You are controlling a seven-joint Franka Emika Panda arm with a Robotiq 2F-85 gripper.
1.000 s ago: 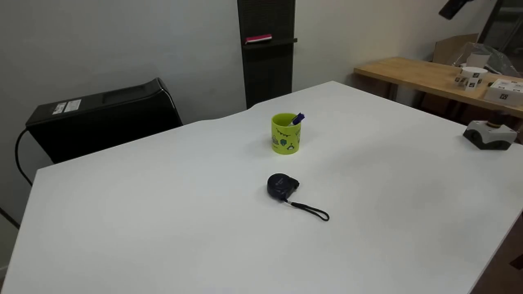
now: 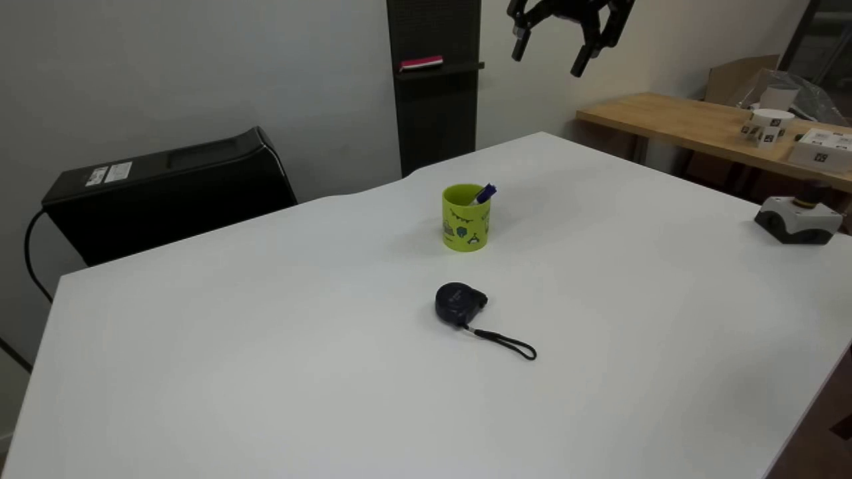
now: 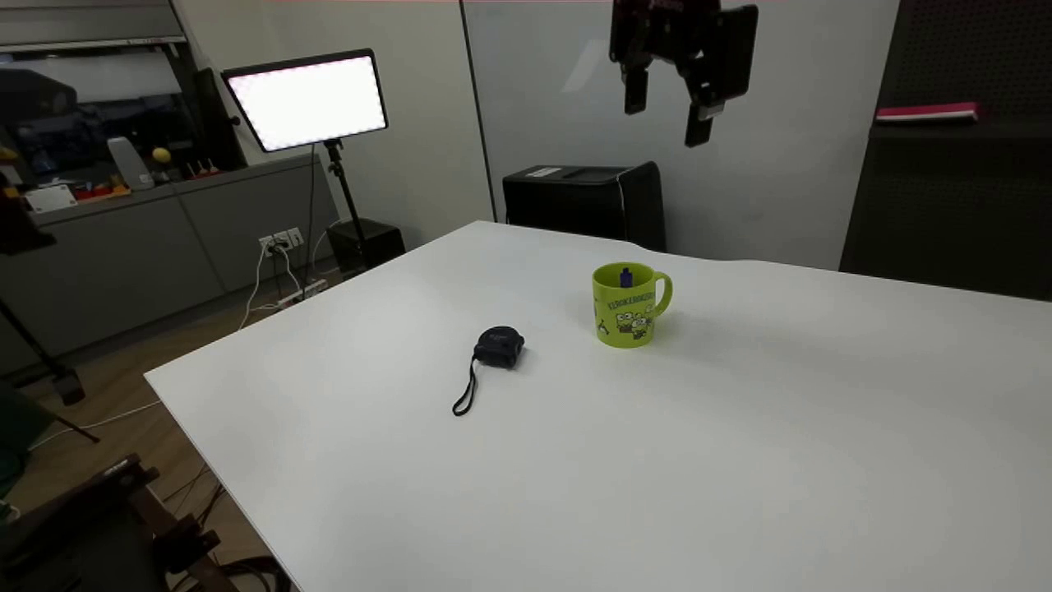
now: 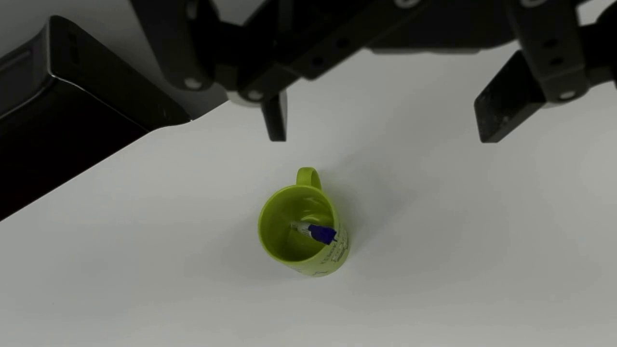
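A lime-green mug (image 2: 465,226) with printed figures stands upright on the white table. Inside it leans a marker (image 4: 321,233), its blue cap against the rim. The mug's handle (image 3: 665,293) shows in exterior view 2 and in the wrist view. A dark tape measure (image 2: 455,304) with a black wrist strap (image 2: 507,342) lies on the table, apart from the mug. High above the table hangs my gripper (image 3: 666,120), its fingers wide apart and nothing between them. In the wrist view the open gripper shows with the mug below its fingertips.
A black bin-like box (image 2: 176,191) stands beyond the table's far edge. At the table's right side sits a grey-and-black switch box (image 2: 799,219). Most of the white table (image 3: 789,424) is bare around the mug and tape measure.
My gripper has come from the upper right corner of exterior view 1 leftward, toward the space above the mug. The mug, marker and tape measure have not moved.
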